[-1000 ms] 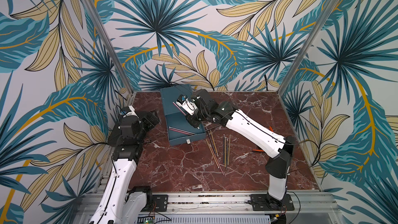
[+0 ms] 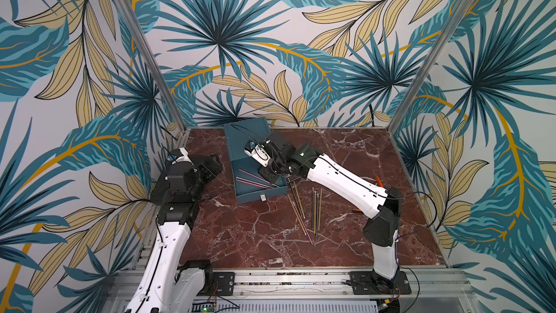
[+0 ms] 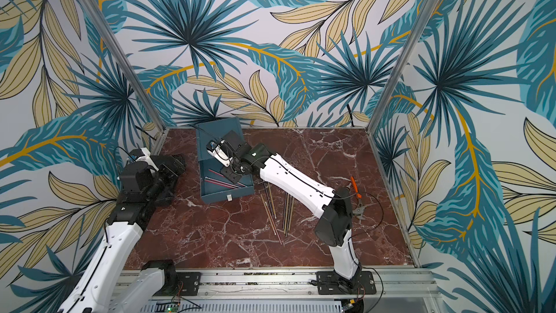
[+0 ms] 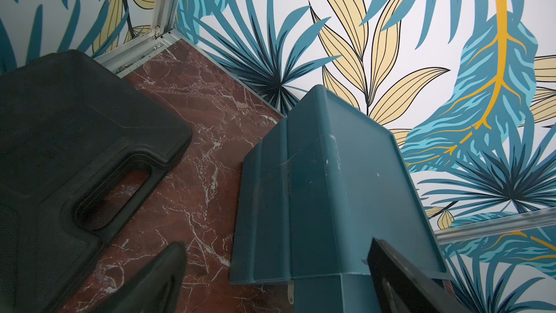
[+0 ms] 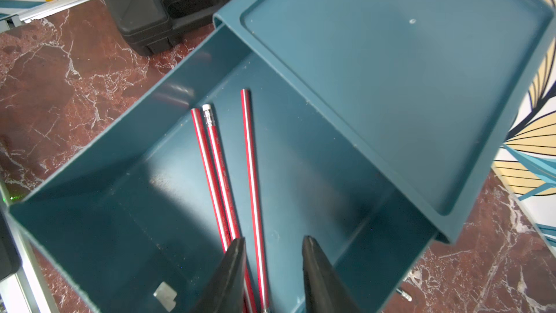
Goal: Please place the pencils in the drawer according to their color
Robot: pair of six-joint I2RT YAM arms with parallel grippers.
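Note:
Three red pencils lie in the teal drawer box [image 5: 324, 197]: two close together on the left, and a single red pencil [image 5: 252, 185] a little apart on the right. Just above their near ends my right gripper is open, its fingers parted with nothing held. On the table in front of the box lie several loose pencils, among them a reddish pencil [image 3: 271, 218] and darker pencils [image 2: 315, 211]. My left gripper stands open and empty left of the box, which fills the middle of its wrist view.
The box's teal lid [image 5: 399, 52] is tilted up at the back. A black case [image 4: 75, 156] lies left of the box beside the left arm. An orange-handled tool [image 3: 355, 186] lies at the right. The table's front left is clear.
One second ago my right gripper was shut on a red pencil above the box. Now its fingers are apart, the gripper is lower, and that pencil lies on the box floor. My left arm is unmoved.

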